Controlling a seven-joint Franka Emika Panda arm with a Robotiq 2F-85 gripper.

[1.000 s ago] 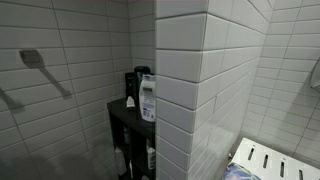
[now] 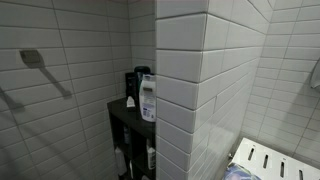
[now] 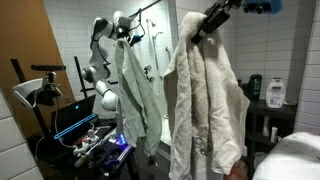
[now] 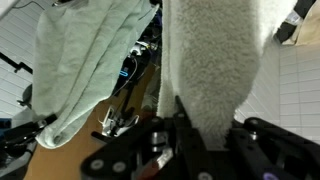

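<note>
A cream towel [image 3: 205, 105] hangs in long folds on the right of exterior view 2, its upper edge bunched at my gripper [image 3: 203, 33]. The wrist view shows the pale cloth [image 4: 215, 65] gathered between the dark fingers of the gripper, which is shut on it. Cloth hides much of the fingertips. Exterior view 1 shows neither gripper nor towel. At left in exterior view 2, a similar hanging cloth [image 3: 142, 100] appears beside a white arm, apparently a mirror reflection.
A dark shelf [image 3: 268, 113] holds a white bottle [image 3: 275, 93] against the tiled wall, right of the towel. Exterior view 1 shows a protruding tiled wall corner [image 2: 185, 90] and a white slotted seat [image 2: 270, 162]. A white rounded surface [image 3: 290, 157] fills the lower right.
</note>
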